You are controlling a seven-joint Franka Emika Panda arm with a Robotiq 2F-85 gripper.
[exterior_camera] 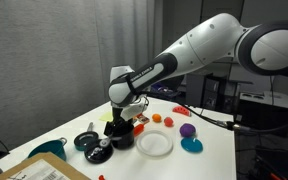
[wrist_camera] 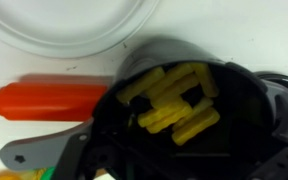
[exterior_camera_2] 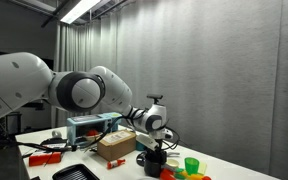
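Observation:
Yellow stick-shaped pieces (wrist_camera: 172, 103) lie in the bottom of a black pot (wrist_camera: 246, 105), seen from above in the wrist view. My gripper is open over the near side of this pot, its dark fingers hard to separate from the dark interior. Nothing shows held. In exterior view 1 the pot (exterior_camera: 122, 140) stands below the gripper, which partly covers it; the yellow pieces are hidden there. Exterior view 2 also has the gripper right above the pot (exterior_camera_2: 152, 167).
A red bottle (wrist_camera: 49, 101) lies beside the pot, and a white plate (exterior_camera: 154, 143) is close by. A black pan (exterior_camera: 98, 152), cardboard box (exterior_camera: 52, 162), teal bowl (exterior_camera: 192, 145) and purple ball (exterior_camera: 187, 130) stand around. The table's front right is clear.

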